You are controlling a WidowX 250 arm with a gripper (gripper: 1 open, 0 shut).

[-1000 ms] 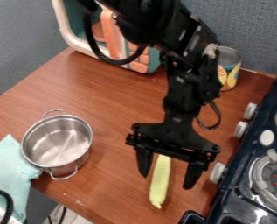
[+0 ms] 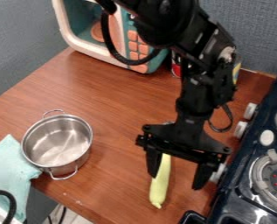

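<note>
My black gripper [image 2: 176,168] hangs over the lower middle of the wooden counter, fingers spread apart, above a pale yellow elongated object [image 2: 159,191], perhaps a corn cob or banana, lying lengthwise on the counter. The upper end of that object is hidden behind the gripper. No object shows held between the fingertips.
A steel pot [image 2: 57,138] sits at left beside a light blue cloth [image 2: 15,171]. A stove [image 2: 250,192] fills the right edge. A toy microwave [image 2: 81,26] and cans, partly hidden by my arm, stand at the back. The counter's middle-left is clear.
My arm and gripper have shifted to the right since a second ago, covering more of the cans at the back. The yellow object lies where it was.
</note>
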